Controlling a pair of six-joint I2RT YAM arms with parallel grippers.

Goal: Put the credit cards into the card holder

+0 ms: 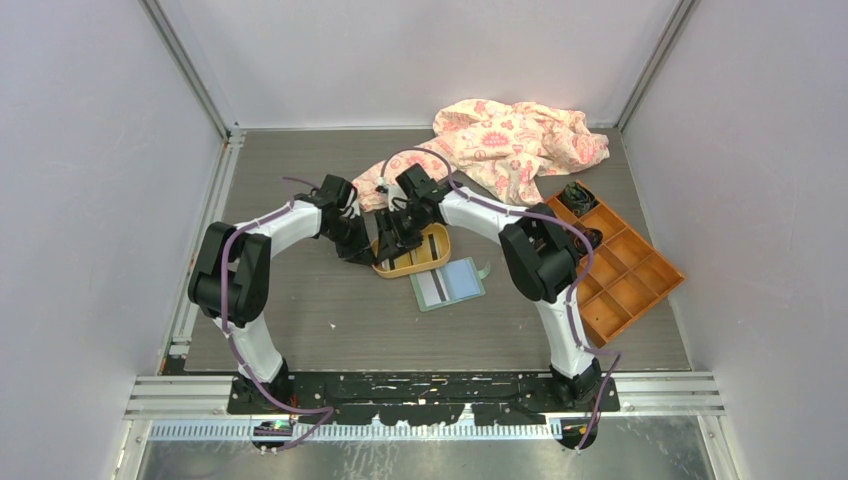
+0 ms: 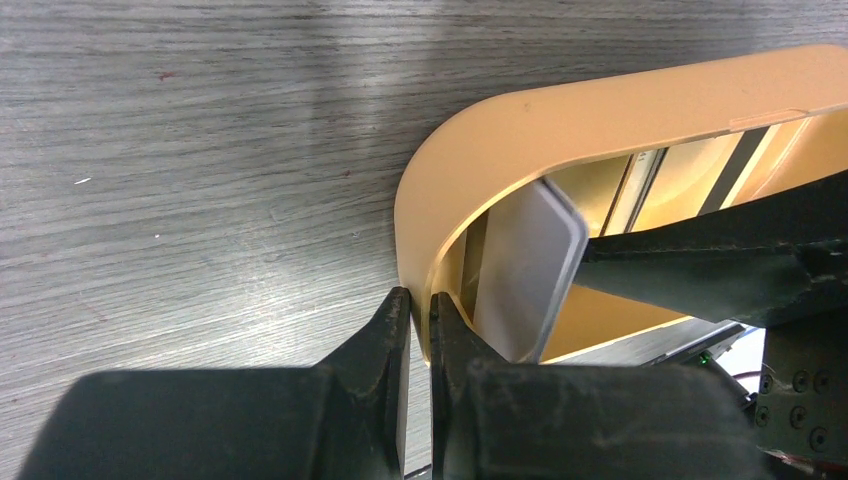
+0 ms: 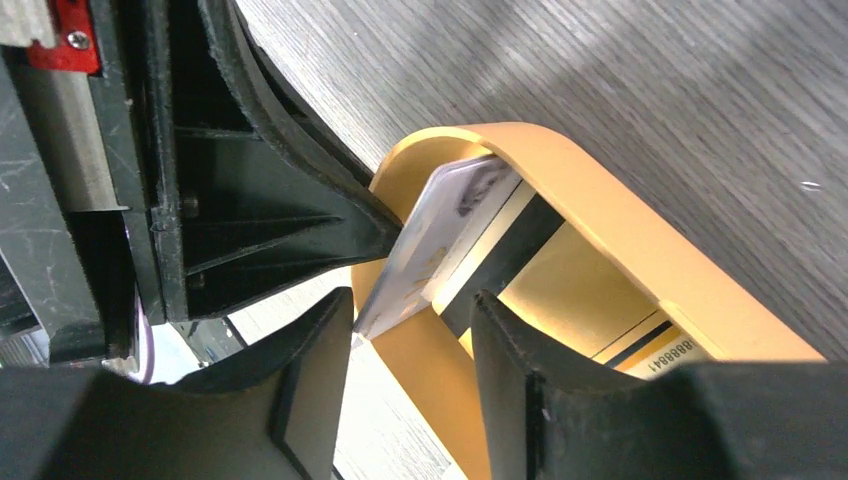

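An orange oval box (image 1: 440,262) with several cards in it stands mid-table. My left gripper is shut on the rim at its left end. Inside that end a pale card leans upright, its edge raised; the right wrist view shows this card (image 3: 430,235) too. Over the box, my right gripper is part open, with the card's lower end close to one fingertip. No firm grip on it shows. A flat green-edged folder (image 1: 462,298), seemingly the card holder, lies open in front of the box with pale panels showing.
A wooden compartment tray (image 1: 630,268) stands at the right. Behind the box is a crumpled patterned cloth (image 1: 520,145). The front left of the table (image 1: 320,335) is clear.
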